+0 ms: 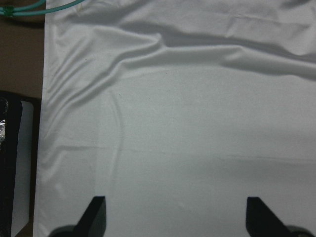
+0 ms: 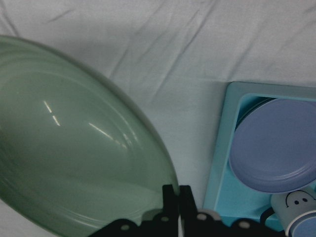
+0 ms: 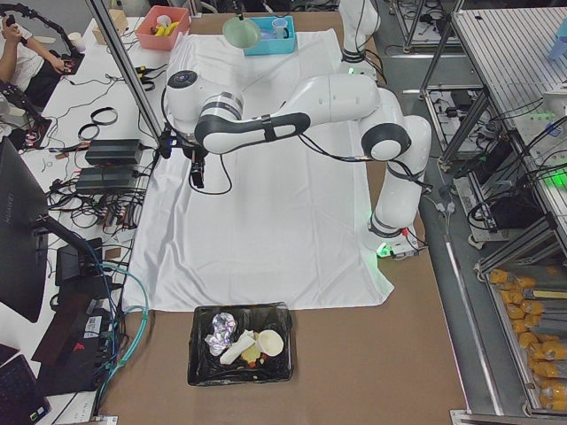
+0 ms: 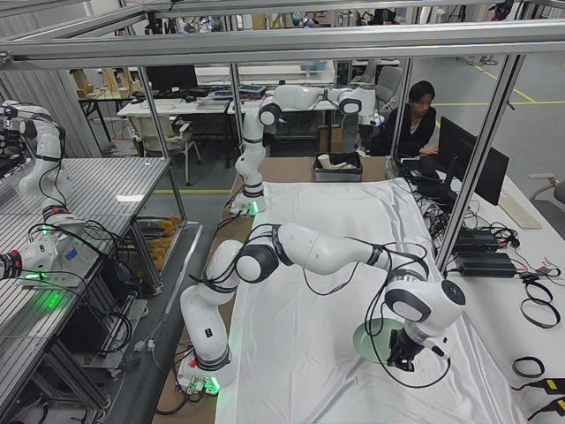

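A green plate (image 3: pixel 241 32) is raised at the far end of the white cloth, tilted, with my right gripper shut on its rim. In the right wrist view a light-blue bin (image 2: pixel 220 148) lies beside it, holding a lilac plate (image 2: pixel 274 143) and a smiley-faced mug (image 2: pixel 291 207). My left gripper hangs over the near part of the white cloth (image 1: pixel 187 123), open, with nothing between its fingers.
A black tray (image 3: pixel 239 372) with foil and other waste sits on the brown board beyond the cloth's near edge. A red bin (image 3: pixel 162 37) is on the side table. The middle of the cloth is clear.
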